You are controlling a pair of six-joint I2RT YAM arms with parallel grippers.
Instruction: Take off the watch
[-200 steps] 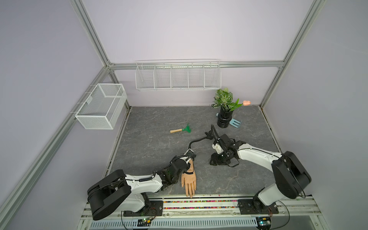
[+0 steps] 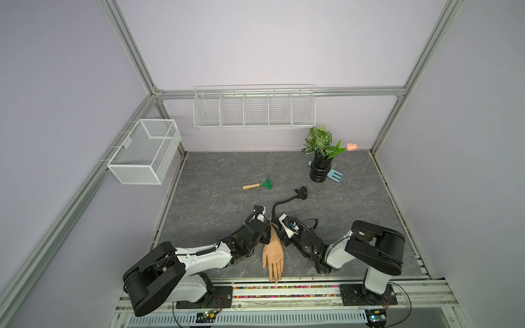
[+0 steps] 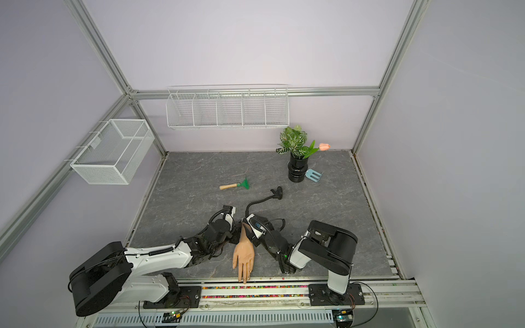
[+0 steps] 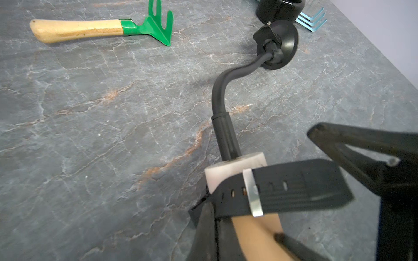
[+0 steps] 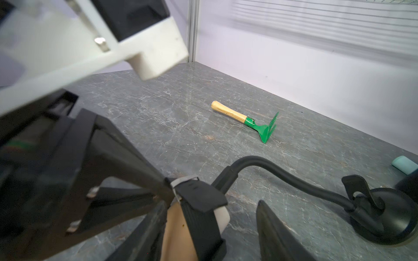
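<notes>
A tan mannequin hand (image 2: pixel 273 254) lies at the front centre on a flexible black stand (image 4: pixel 224 130). A black watch strap (image 4: pixel 300 184) with a silver keeper crosses the wrist end, over a pale block (image 4: pixel 226 169). My left gripper (image 2: pixel 267 229) is at the left of the wrist, fingers shut at the strap; whether anything thin lies between them is hard to see. My right gripper stands open at the wrist from the right, the strap between its two fingertips.
A green rake (image 2: pixel 259 184) lies behind; a black vase with plant (image 2: pixel 318 169) and a blue fork (image 2: pixel 335 175) stand or lie back right. Wire baskets hang on the walls (image 2: pixel 254 125). The table's left is clear.
My right gripper has moved left to the wrist. The hand and stand have shifted slightly rightward, and my left gripper has moved slightly with them.
</notes>
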